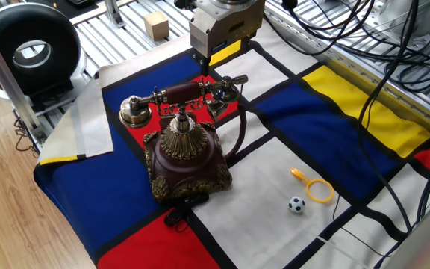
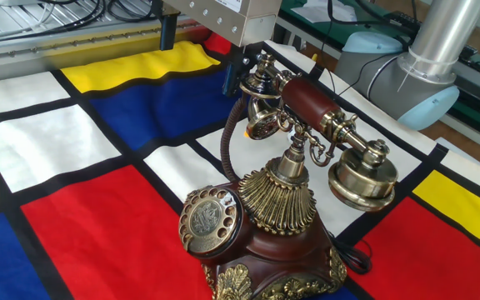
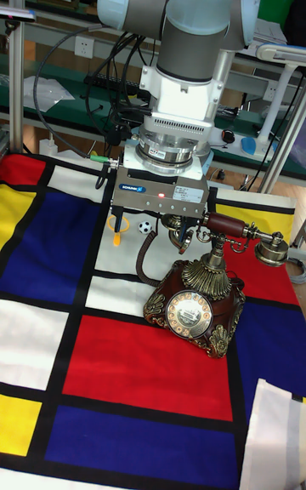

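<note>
An old-style telephone with a dark red body and brass trim (image 1: 189,161) stands upright on the patterned cloth. Its handset (image 2: 311,104) rests across the cradle, and the rotary dial (image 3: 190,313) shows on the front. My gripper (image 2: 199,68) is open, its two fingers (image 2: 167,33) wide apart with nothing visible between them. It hovers above the cloth close to one end of the handset; whether a finger touches the handset cannot be told. A small black-and-white ball (image 1: 296,205) and a yellow ring with a handle (image 1: 319,190) lie on a white patch.
A cloth of coloured blocks (image 2: 98,233) covers the table, with one corner folded over (image 1: 80,123). Behind it, a wooden block (image 1: 156,25) sits on the metal slats. Black cables (image 1: 372,112) hang over one side. Broad bare areas of cloth lie around the telephone.
</note>
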